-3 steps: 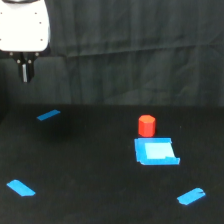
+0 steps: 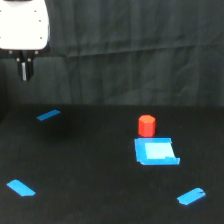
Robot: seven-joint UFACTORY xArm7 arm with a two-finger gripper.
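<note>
The white robot arm's gripper (image 2: 26,68) hangs at the upper left, high above the black table; whether its fingers are open or shut is hard to make out. A red hexagonal block (image 2: 146,126) stands at the back right of the table. Just in front of it lies a white square patch (image 2: 159,150) bordered by blue tape.
Blue tape strips lie on the table (image 2: 100,185): one at back left (image 2: 48,115), one at front left (image 2: 21,188), one at front right (image 2: 190,196). Dark curtains hang behind. The middle of the table is clear.
</note>
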